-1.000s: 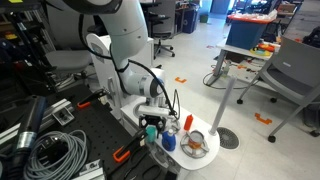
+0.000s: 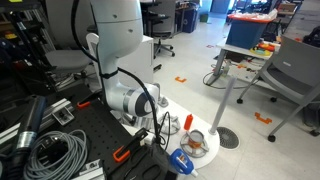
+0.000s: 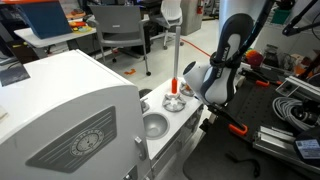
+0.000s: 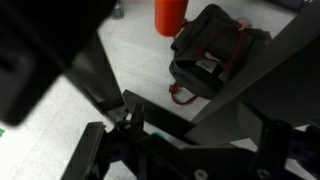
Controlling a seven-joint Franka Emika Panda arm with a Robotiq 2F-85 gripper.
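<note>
My gripper (image 2: 163,128) is low over the near left part of the white worktop. It stands open, with nothing visible between its fingers. A blue object (image 2: 182,160) with a pale part lies in front of it, near the worktop's front edge; its exact kind cannot be told. An orange-red upright object (image 2: 269,118) stands further right, and it also appears beside the arm as an orange object (image 3: 175,87) in the second exterior view. In the wrist view a black bag-like thing with a red strap (image 4: 212,52) lies beneath, and a small teal patch (image 4: 157,134) is mostly hidden.
A round metal pan (image 2: 190,145) and a copper-coloured container (image 2: 221,117) rest on the worktop. A round sink-like basin (image 3: 156,125) is set in it. Coiled cable (image 2: 60,155) lies on the dark table at left. Grey chairs (image 2: 290,75) stand behind.
The blue object has shifted toward the front edge and right. The arm has dipped and swung slightly.
</note>
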